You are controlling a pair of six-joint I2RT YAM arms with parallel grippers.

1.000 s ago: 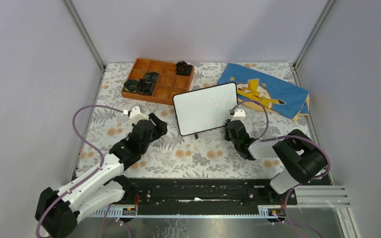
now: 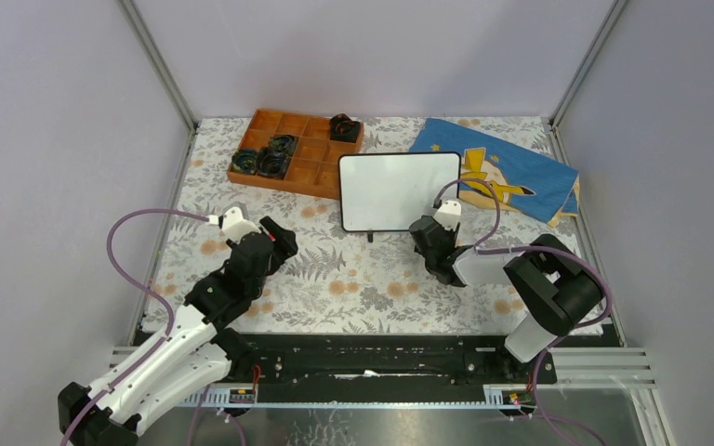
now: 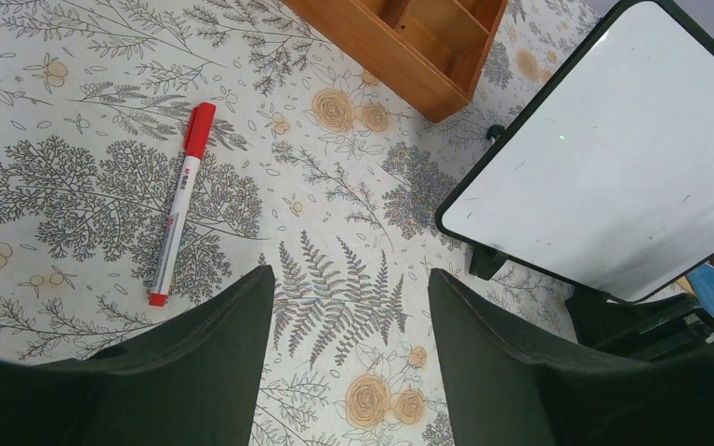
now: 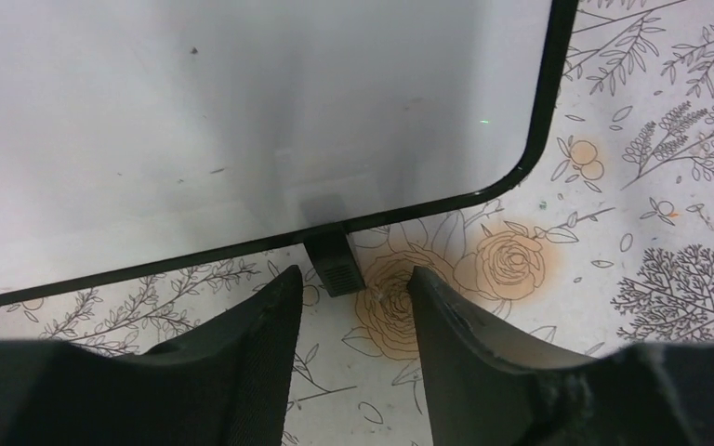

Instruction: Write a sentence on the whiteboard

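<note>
The whiteboard, white with a black rim, stands near the middle of the table, its lower edge about level in the top view. My right gripper is at its lower right part, fingers apart. One black foot of the board shows at the gap between those fingers; I cannot tell whether they touch it. A red-capped white marker lies flat on the cloth, left of my left gripper in the left wrist view. That gripper is open over bare cloth. From the top view, the marker cannot be seen.
An orange compartment tray with several dark coiled items is behind the board at left. A blue cloth with a yellow figure lies at the back right, partly behind the board. Patterned tablecloth is clear in front of the board.
The whiteboard, tilted a second ago, has turned level and shifted slightly right, with my right gripper moving slightly left and back. My left arm has drifted to the left and a little forward.
</note>
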